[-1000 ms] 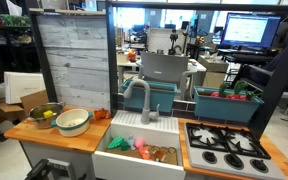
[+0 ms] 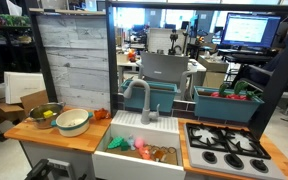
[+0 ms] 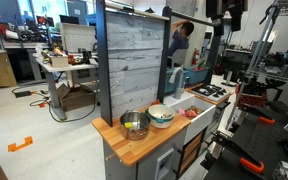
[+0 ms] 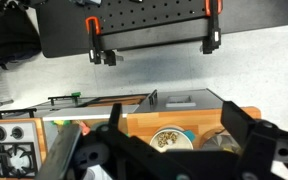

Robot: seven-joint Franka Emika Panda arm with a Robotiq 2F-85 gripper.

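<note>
My gripper hangs over the front edge of the toy kitchen, seen from above in the wrist view. Its two dark fingers stand wide apart, and nothing shows between them. Below them, a round pale bowl rests on the wooden counter. In exterior view 1 this light bowl sits beside a metal pot holding something yellow. A small orange-red item lies to the bowl's right. The white sink contains several small coloured pieces.
A black-grated stove occupies the counter's right side, past the tall faucet. Blue-green bins stand behind. A pale wood-panel wall backs the left counter. Black frame bars with orange levers cross near my base.
</note>
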